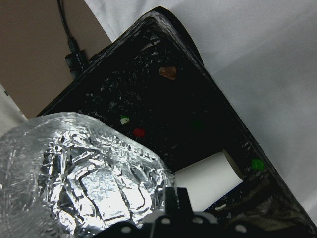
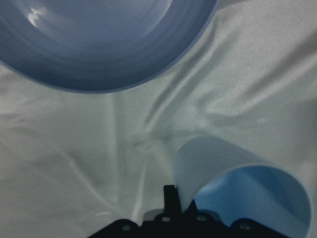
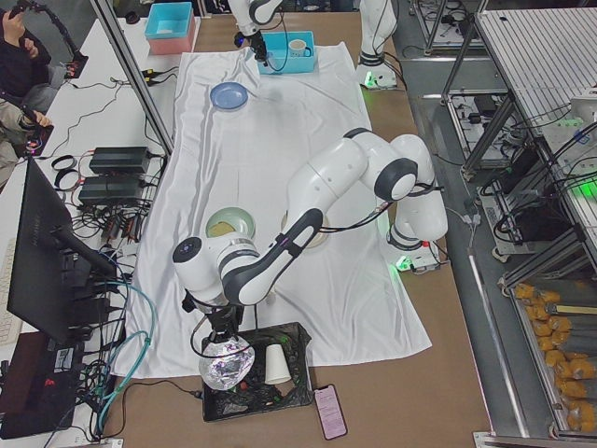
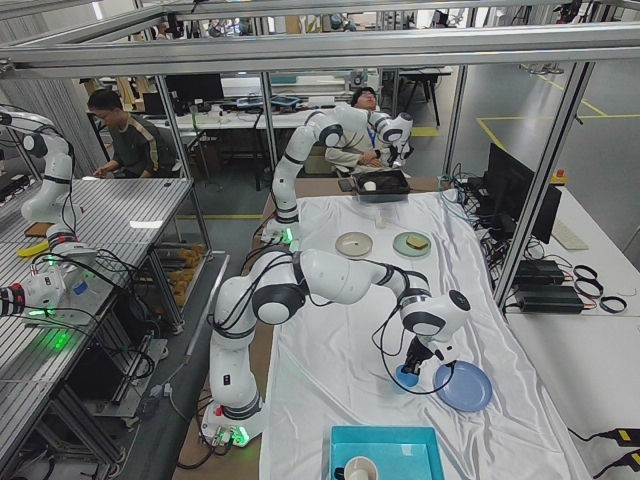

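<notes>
My left gripper [image 3: 226, 338] is shut on a crinkled foil-covered bowl or wrapper [image 1: 99, 183] over the black tray [image 3: 264, 399]. A white paper cup [image 3: 276, 364] lies on its side inside that tray, among small coloured scraps. In the right wrist view, my right gripper has its fingers at the rim of a light blue cup [image 2: 218, 153], shut on it. The blue plate [image 2: 104, 59] is beside that cup; in the camera right view the cup [image 4: 405, 380] is left of the plate.
A green plate [image 4: 411, 243] with a yellow item and a beige plate [image 4: 354, 244] sit on the white cloth. A blue bin [image 4: 385, 440] holding a mug is at the other end. A phone [image 3: 331, 413] lies beside the black tray.
</notes>
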